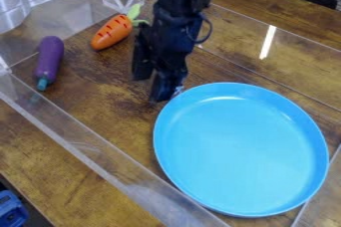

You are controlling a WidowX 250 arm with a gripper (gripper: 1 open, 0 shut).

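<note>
The black robot arm (170,17) reaches down from the top centre, its gripper (158,77) low over the wooden surface at the upper-left edge of a large light-blue plate (240,156). The fingers are dark and blurred against the wood, so their opening and anything between them cannot be made out. A toy carrot (111,34) with a green top lies behind and left of the gripper. A purple eggplant (48,60) lies at the far left.
A clear transparent edge runs diagonally along the left side of the wooden surface (80,131). A blue object (8,209) sits at the bottom-left corner. The wood right of the arm, behind the plate, is clear.
</note>
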